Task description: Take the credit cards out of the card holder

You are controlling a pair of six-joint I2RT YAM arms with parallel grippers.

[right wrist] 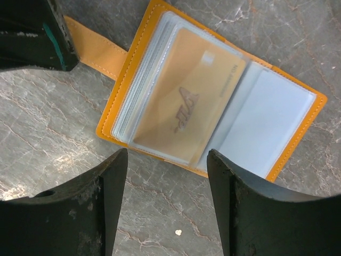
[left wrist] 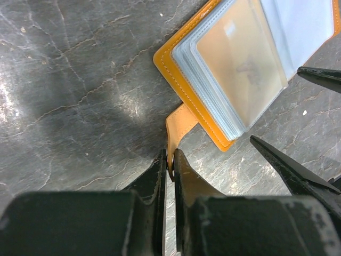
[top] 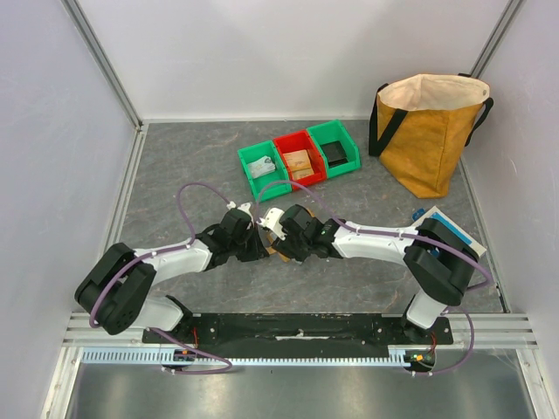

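Note:
The card holder lies open on the dark table, its orange-brown cover (right wrist: 315, 109) edging clear sleeves with a tan card (right wrist: 186, 96) in the top one. On the other half shows a blank pale sleeve (right wrist: 269, 122). From its left edge sticks out an orange strap (left wrist: 181, 125); my left gripper is shut on that strap's end. My right gripper hangs over the holder's near edge, part open, with nothing between its fingers. In the top view both grippers mostly hide the holder.
Behind the holder stand joined green and red bins (top: 301, 166) with items inside. A mustard bag (top: 428, 140) is at the back right, and a white and blue box (top: 454, 229) is by the right edge. Bare table lies at left.

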